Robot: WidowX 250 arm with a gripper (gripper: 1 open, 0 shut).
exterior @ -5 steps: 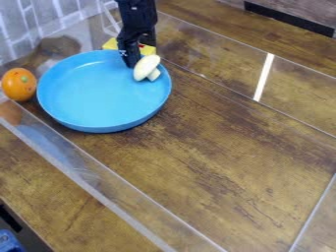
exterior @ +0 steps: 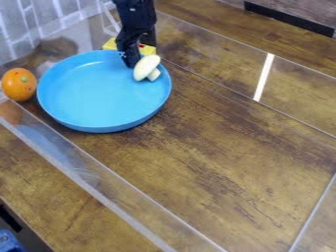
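The black gripper [exterior: 137,44] reaches down from the top at the back of the blue plate [exterior: 102,98]. A pale, cream-coloured oblong object [exterior: 147,68] sits on the plate's back right, just below the gripper's fingers. A yellow item [exterior: 113,44] is partly hidden behind the gripper. An orange round fruit [exterior: 19,84] lies left of the plate. The fingertips are dark and small, so whether they touch the pale object is unclear.
The wooden table [exterior: 223,148] is clear to the right and front. A white tape strip [exterior: 262,77] runs at the right. A tiled wall [exterior: 39,25] stands at the back left.
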